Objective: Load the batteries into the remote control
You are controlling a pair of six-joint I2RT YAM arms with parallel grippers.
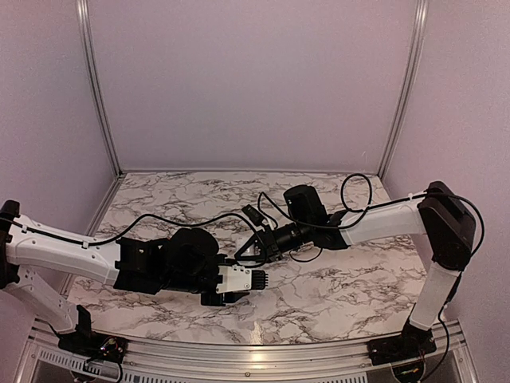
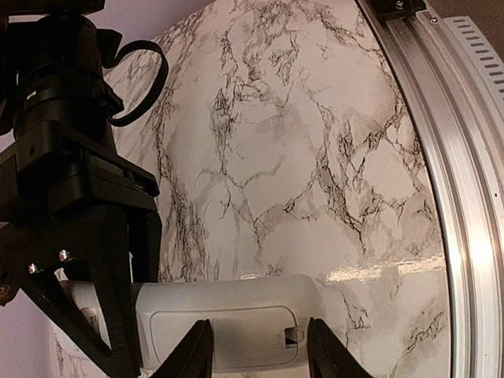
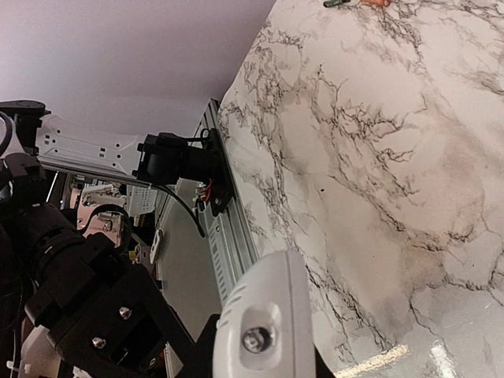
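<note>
A white remote [image 2: 247, 335] is held in my right gripper [image 1: 263, 243], whose black fingers close round it in the left wrist view; its end also shows upright at the bottom of the right wrist view [image 3: 264, 315]. The battery cover outline and latch face my left gripper, whose two fingertips stand apart at the cover, one near the latch, with nothing seen between them. Green and orange batteries [image 3: 354, 2] lie at the top edge of the right wrist view. In the top view both grippers meet near the middle, partly hidden by cables.
The marble table [image 1: 351, 295] is clear around the arms. A metal rail [image 1: 303, 351] runs along the front edge. Pale walls enclose the sides and back, and cables loop above both arms.
</note>
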